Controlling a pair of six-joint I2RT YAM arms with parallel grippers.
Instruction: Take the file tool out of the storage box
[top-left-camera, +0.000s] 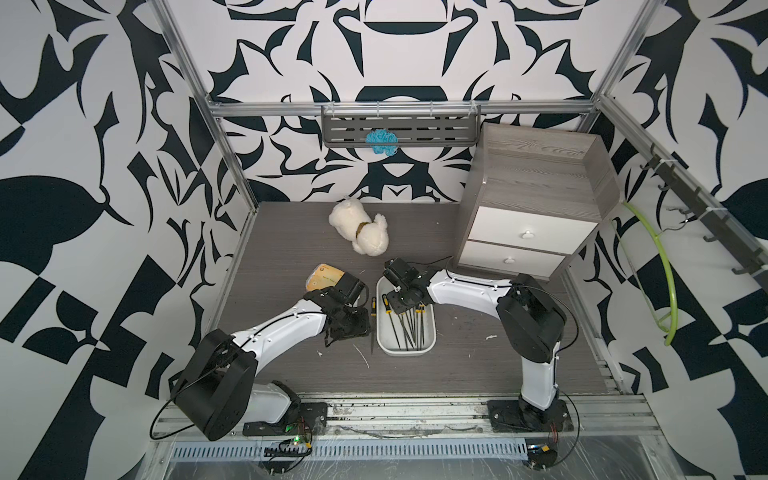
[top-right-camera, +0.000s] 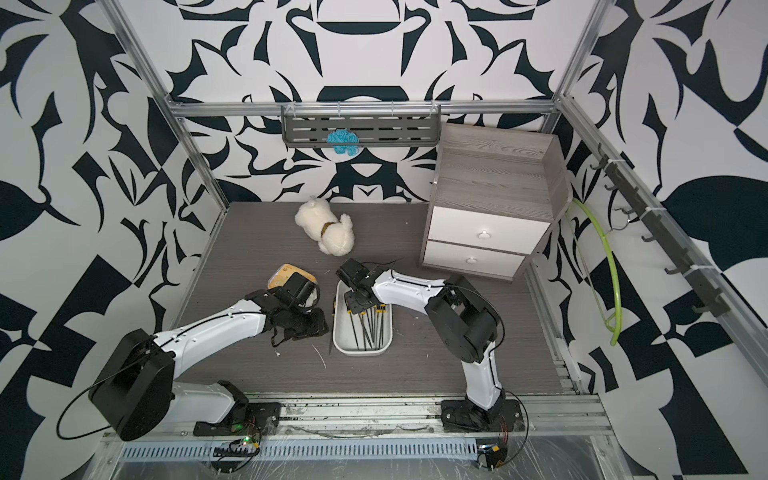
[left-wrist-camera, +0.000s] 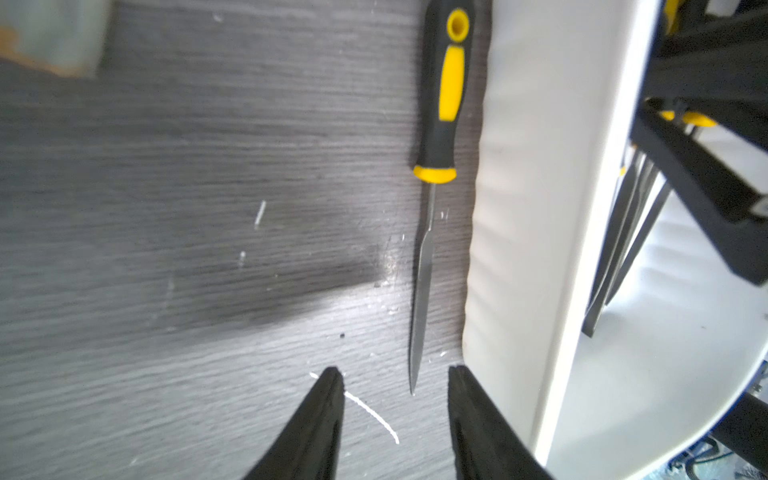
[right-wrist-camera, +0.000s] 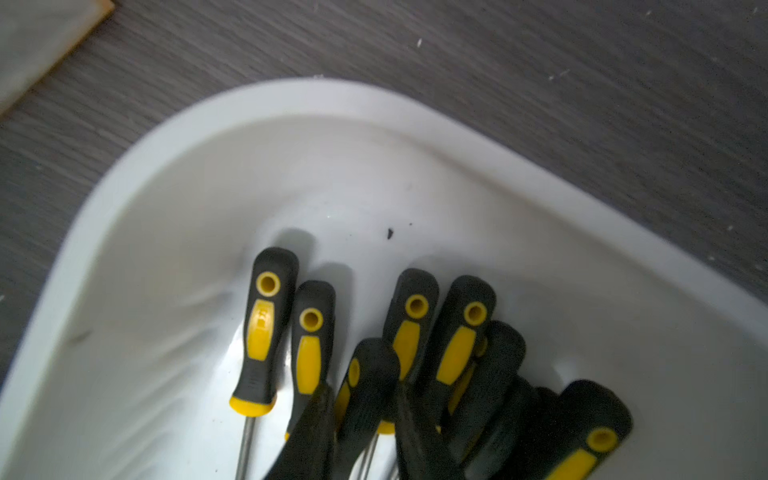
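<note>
A white storage box (top-left-camera: 433, 336) holds several black-and-yellow-handled tools (right-wrist-camera: 308, 360), their thin shafts pointing toward the front. On the table along its left side lies a file tool (left-wrist-camera: 442, 88), its flat blade (left-wrist-camera: 421, 304) free of the box. My left gripper hovers left of the box, fingers apart and empty, with the blade's tip in line with the gap. Inside the box's far part, my right gripper is spread; one handle (right-wrist-camera: 376, 360) shows between its fingers, but whether they touch it I cannot tell.
A yellowish packet (top-left-camera: 324, 277) lies beyond the left gripper, and a white plush toy (top-left-camera: 360, 228) is farther back. The drawer cabinet (top-left-camera: 520, 232) stands at back right. Table right of the box is clear.
</note>
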